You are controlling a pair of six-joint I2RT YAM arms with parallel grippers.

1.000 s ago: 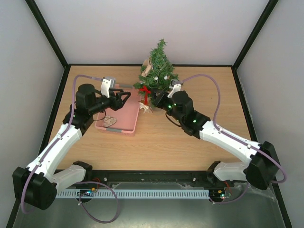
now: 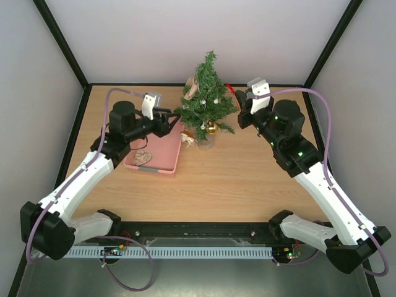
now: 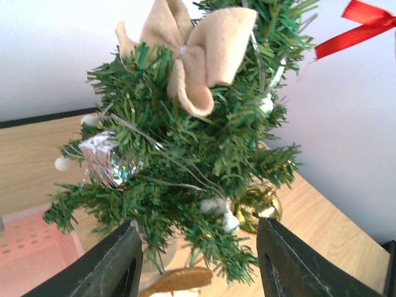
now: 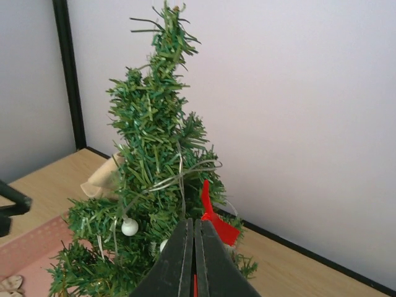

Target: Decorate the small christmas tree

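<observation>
The small green Christmas tree [image 2: 207,99] stands at the back of the table, wearing a beige bow [image 3: 195,52], a silver cube ornament [image 3: 108,159], white balls [image 4: 129,226] and a gold ball [image 2: 211,127] low on its front. My right gripper [image 2: 239,103], to the tree's right, is shut on a thin red ribbon [image 4: 218,223]; the ribbon's ends stick out past the fingertips [image 4: 185,247] in the right wrist view. On the tree's left side, my left gripper is open, facing the lower branches with nothing held between its fingers.
A pink tray [image 2: 159,148] sits left of the tree, partly under the left arm, with a beige item [image 2: 142,157] inside. Beside the tree's base lies a brown and straw-coloured ornament [image 2: 187,137]. The table's front and right are clear.
My right gripper has swung right and up around the tree, carrying the red ribbon from the tree's front left to its right side. The left gripper has shifted slightly toward the tree.
</observation>
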